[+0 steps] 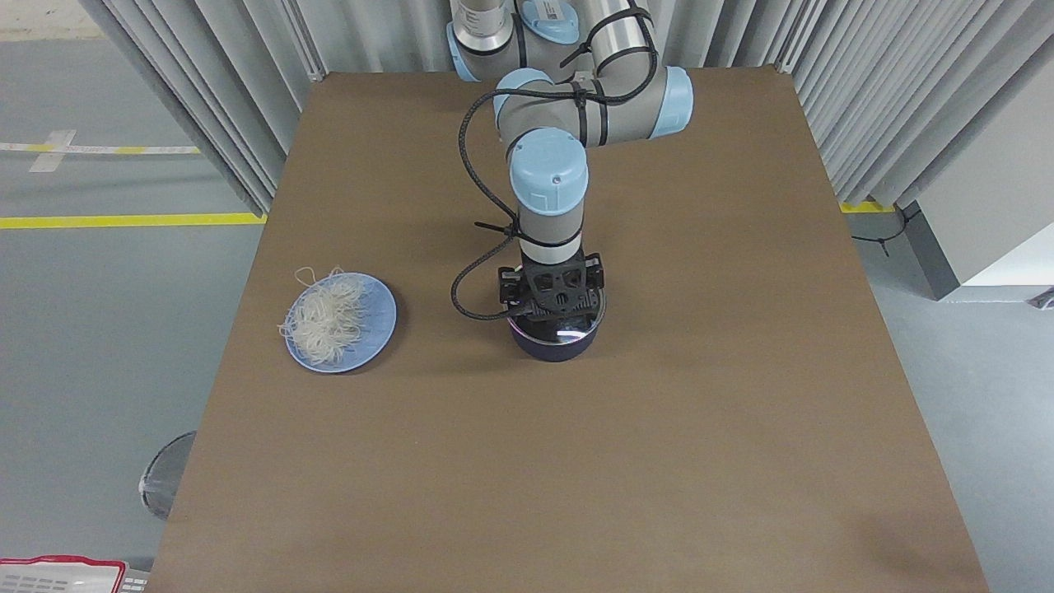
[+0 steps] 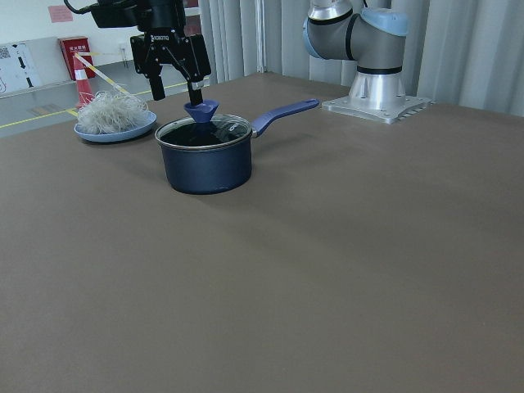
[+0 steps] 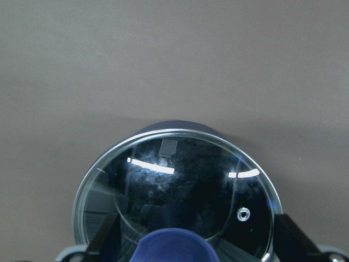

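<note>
A dark blue saucepan (image 2: pixel 205 172) stands on the brown table, its handle (image 2: pixel 285 110) pointing back, with a glass lid (image 3: pixel 174 153) on top. My gripper (image 2: pixel 176 88) hangs just over the lid, its open fingertips on either side of the blue knob (image 3: pixel 173 250) as the wrist view shows. In the left view one fingertip is beside the knob; whether it touches cannot be told. In the front view the gripper body (image 1: pixel 551 295) covers most of the lid.
A blue plate (image 1: pixel 375 326) heaped with white noodles (image 1: pixel 326 316) lies left of the pan. The rest of the table (image 1: pixel 573 464) is clear, with curtains along the back.
</note>
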